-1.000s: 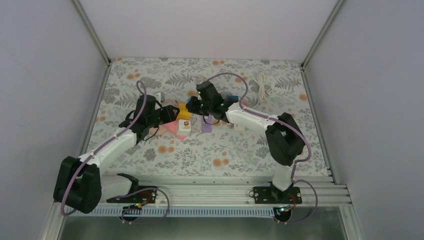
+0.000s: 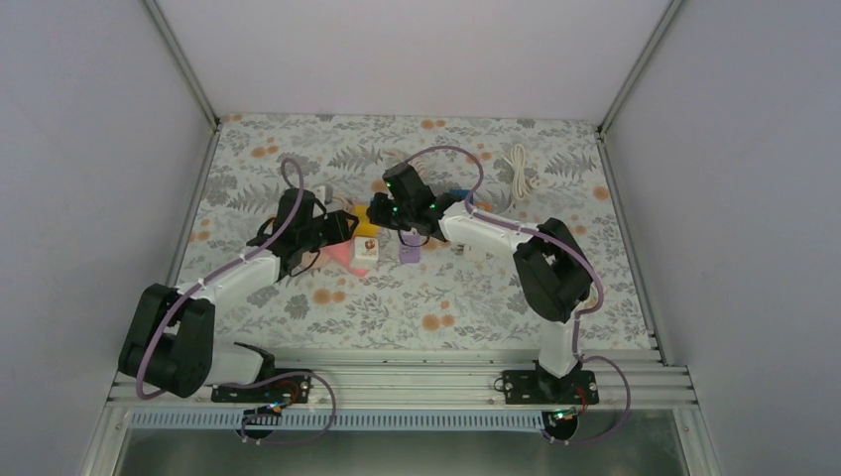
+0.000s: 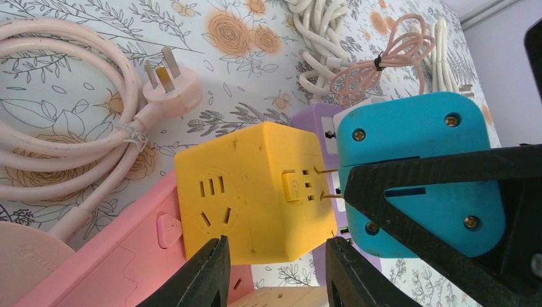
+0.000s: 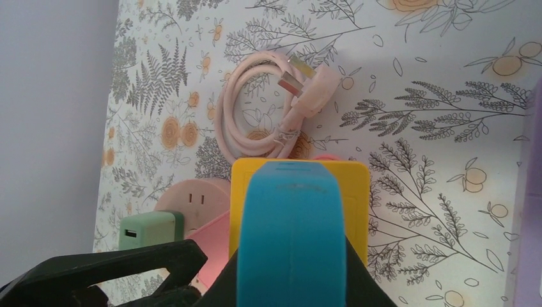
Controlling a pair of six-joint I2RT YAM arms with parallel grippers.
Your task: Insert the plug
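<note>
My right gripper (image 2: pixel 382 210) is shut on a blue plug adapter (image 3: pixel 415 128), seen large in both wrist views. Its brass pins point left and sit at the holes on the side face of a yellow power strip cube (image 3: pixel 252 192); whether they are partly in, I cannot tell. My left gripper is open, its fingers just in front of the yellow cube, nothing seen between them but the view beyond.
A pink strip (image 3: pixel 140 256), coiled pink cord with plug (image 3: pixel 172 93), purple strip (image 4: pixel 530 211), green charger (image 4: pixel 147 230) and white cord coils (image 2: pixel 521 171) lie around. The table's near part is clear.
Over the last second both arms have shifted slightly, the right one toward the yellow cube and the left one a little forward.
</note>
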